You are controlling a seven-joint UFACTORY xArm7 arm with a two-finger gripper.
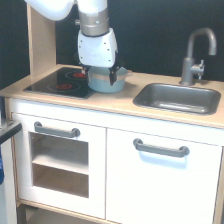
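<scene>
A light blue-grey pot [106, 84] sits on the wooden counter, at the right edge of the black stovetop [60, 84]. The arm reaches in from the upper left, and its gripper [114, 75] is at the pot, with dark fingertips over the upper part. At this size it is unclear whether the fingers are apart or closed, or whether they grip the rim. Part of the pot's top is hidden behind the gripper.
To the right, a grey sink [178, 98] with a tall faucet [194, 58] is set into the counter [125, 108]. Below are an oven-like compartment [62, 165] and a white cabinet door [162, 180]. Free counter between pot and sink is narrow.
</scene>
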